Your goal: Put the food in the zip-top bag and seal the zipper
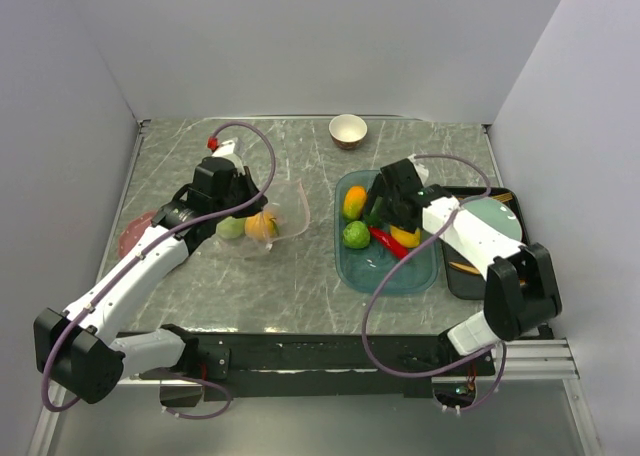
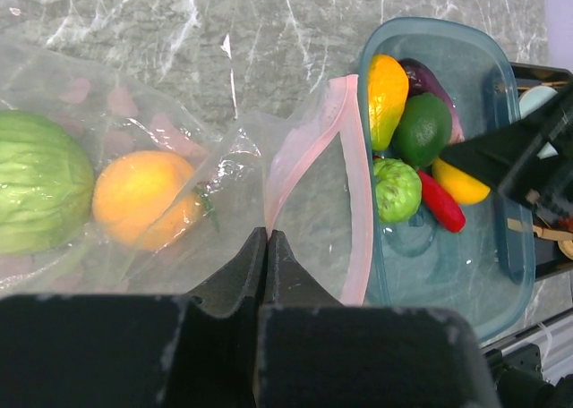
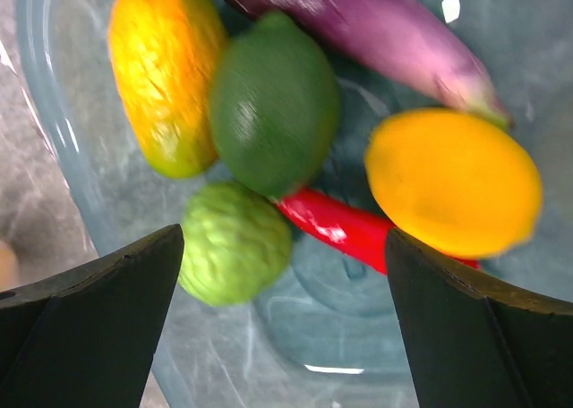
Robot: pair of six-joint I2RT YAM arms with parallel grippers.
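A clear zip bag [image 2: 67, 72] with a pink zip strip [image 2: 361, 220] lies on the left, its mouth facing the tray. Inside it are a green cabbage-like piece [image 2: 40, 182] and an orange round one [image 2: 134, 193]. My left gripper is shut on the bag's thin edge by the strip. In the blue tray [image 1: 345, 266] lie a mango [image 3: 166, 72], avocado [image 3: 273, 104], eggplant [image 3: 358, 23], red pepper [image 3: 336, 225], yellow piece [image 3: 452, 180] and bumpy green fruit [image 3: 233, 242]. Above them my right gripper stands open, nothing between its fingers.
A black tray [image 1: 470, 282] holding a pale green plate [image 1: 492, 216] stands right of the blue tray. A white bowl [image 1: 348, 130] sits at the back, and a reddish round item [image 1: 133, 234] at far left. The counter between bag and tray is clear.
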